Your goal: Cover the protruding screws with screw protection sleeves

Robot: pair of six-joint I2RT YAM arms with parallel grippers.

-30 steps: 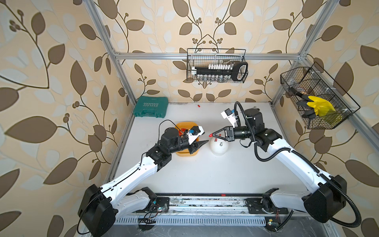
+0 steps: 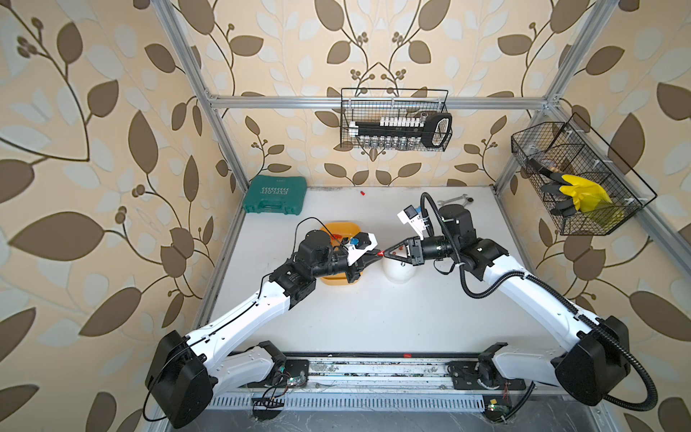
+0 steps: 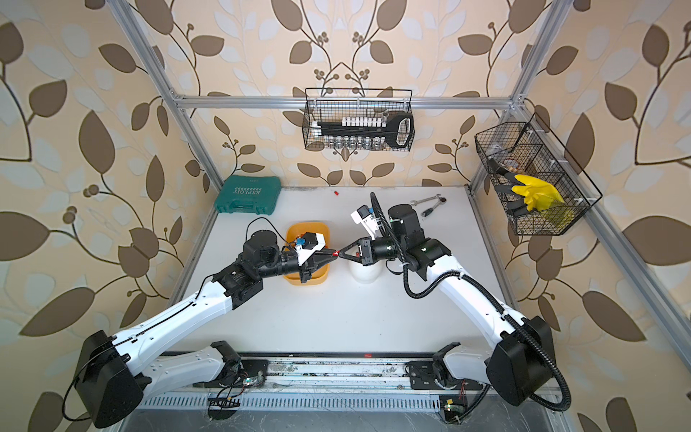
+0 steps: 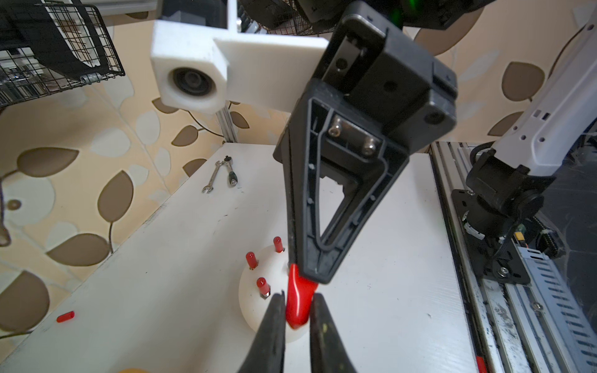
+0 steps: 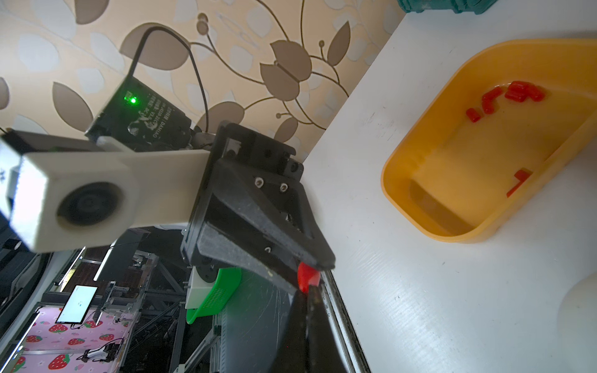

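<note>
My two grippers meet tip to tip above the table. The right gripper [image 2: 389, 253] is shut on a red sleeve [image 4: 300, 298], which juts from its tips between the fingertips of my left gripper; whether those grip it is unclear. Below, in the left wrist view, a white round base [image 4: 255, 286] carries several upright red-capped screws [image 4: 263, 286], partly hidden by the grippers. An orange tray [image 5: 435, 230] holds several red sleeves [image 5: 516, 93]. A loose red sleeve [image 4: 65, 316] lies on the table.
A green case [image 2: 275, 194] lies at the back left. Wrenches [image 4: 212, 177] lie at the back right. Wire baskets [image 2: 394, 100] hang on the back and right frame. The table front is clear.
Over the last second the grippers have come together at the red sleeve, the left moving right and toward the front, the right shifting left.
</note>
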